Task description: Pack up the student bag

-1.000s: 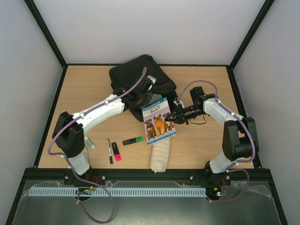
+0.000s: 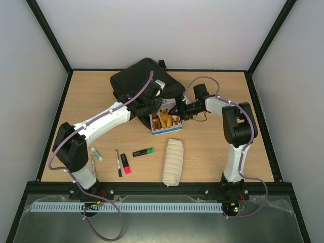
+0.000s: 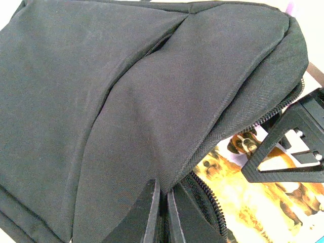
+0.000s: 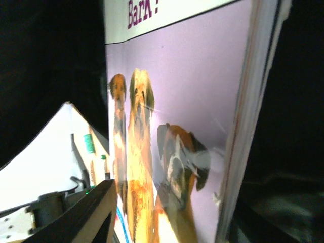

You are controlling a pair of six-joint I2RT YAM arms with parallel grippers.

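Note:
The dog book (image 2: 164,124) lies partly under the black bag's opening, with its lower part outside on the table side. My left gripper is shut on the dark fabric of the bag (image 3: 136,101), by the zipped edge of its mouth. Over in the right wrist view, the fingers (image 4: 96,217) of my right gripper stand apart, with the book's cover and page edge between them. That gripper is at the book's right side, close to the bag's mouth. The bag's cloth hides the book's top part.
On the table lie a beige padded pouch (image 2: 173,162), a green-capped marker (image 2: 143,152), a pink-capped marker (image 2: 125,163), a thin pen (image 2: 118,163) and a glue stick (image 2: 96,154). Table space to the far right is bare.
The book has moved up and away from the pouch, partly into the bag, with my right gripper alongside. Left gripper and bag have shifted slightly left.

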